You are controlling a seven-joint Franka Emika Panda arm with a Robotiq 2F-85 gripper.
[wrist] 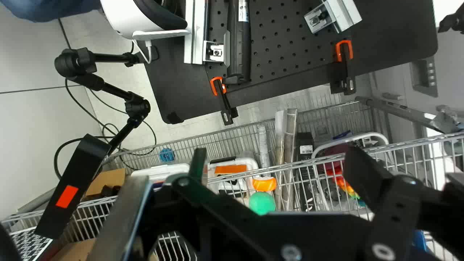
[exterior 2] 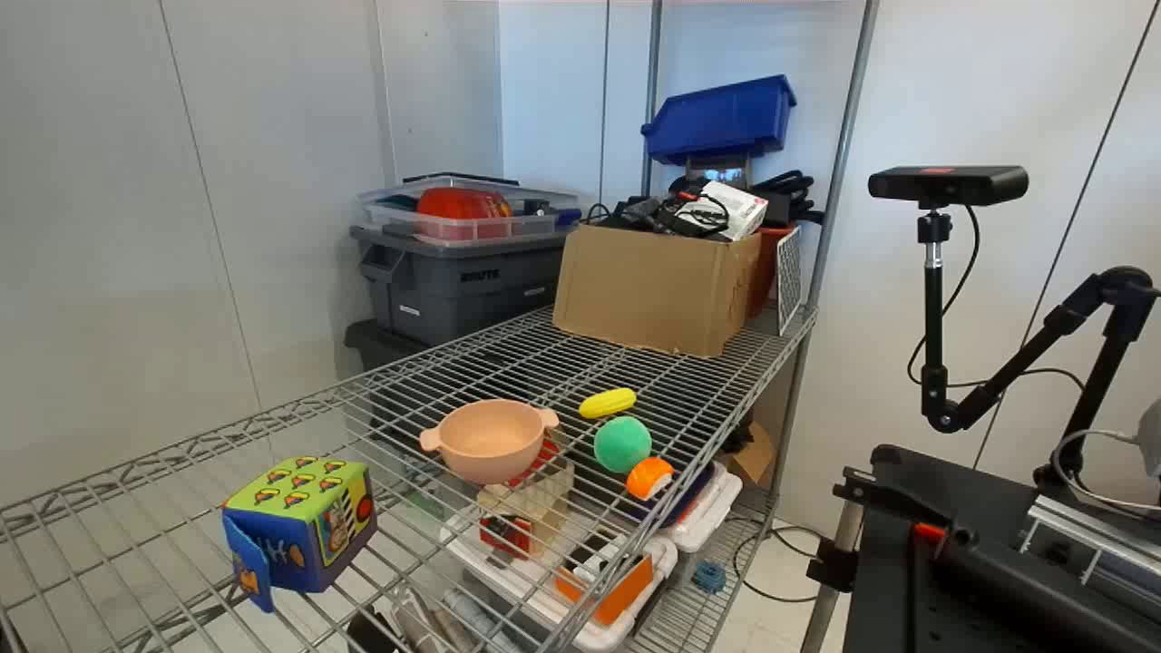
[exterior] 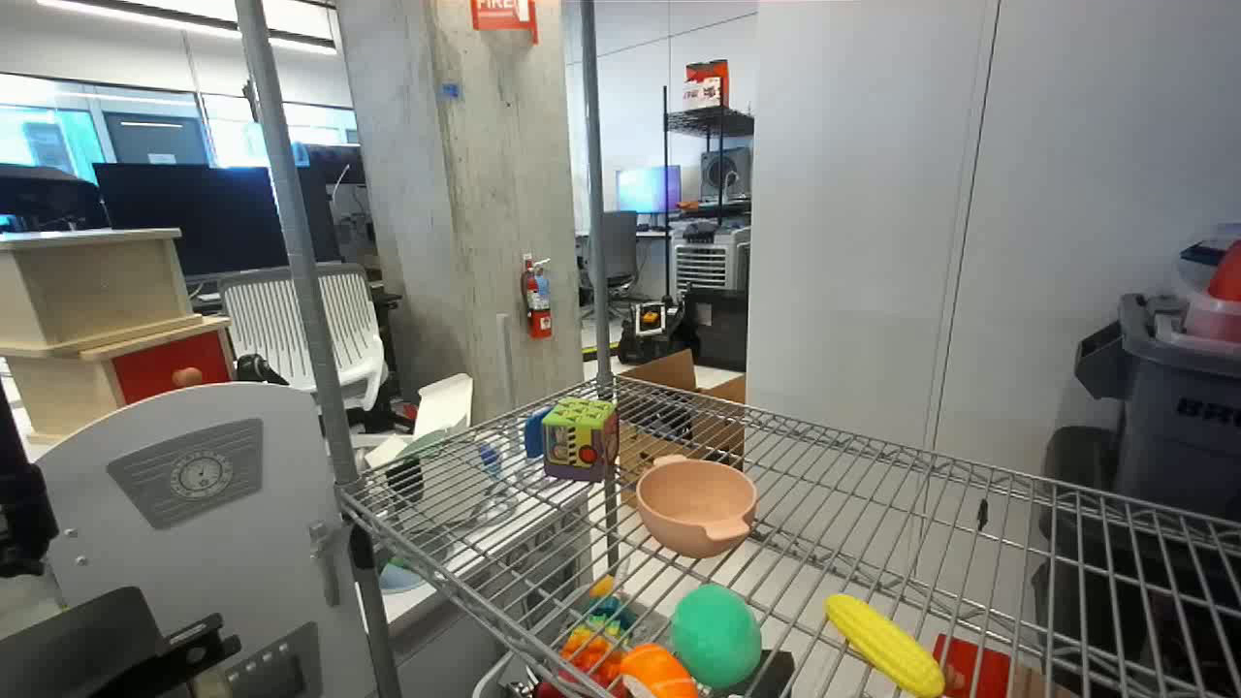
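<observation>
In the wrist view my gripper is open, its dark fingers point(wrist: 198, 167) wide apart and nothing held between them. It hangs over the wire shelf. A green ball point(wrist: 261, 202) and an orange and white ball point(wrist: 264, 184) show past the gripper body. On the shelf, a peach bowl point(exterior 2: 492, 441) with two handles stands upright and looks empty. The yellow corn point(exterior: 884, 644) lies beside the green ball point(exterior: 715, 635). A colourful activity cube point(exterior 2: 300, 523) sits apart from the bowl. The gripper appears in neither exterior view.
The wire shelf point(exterior: 832, 560) has bare space around the bowl. A cardboard box point(exterior 2: 653, 285) fills its far end in exterior view 2, near upright posts. A black camera arm point(exterior 2: 932, 316) and a perforated black table point(wrist: 278, 52) stand alongside.
</observation>
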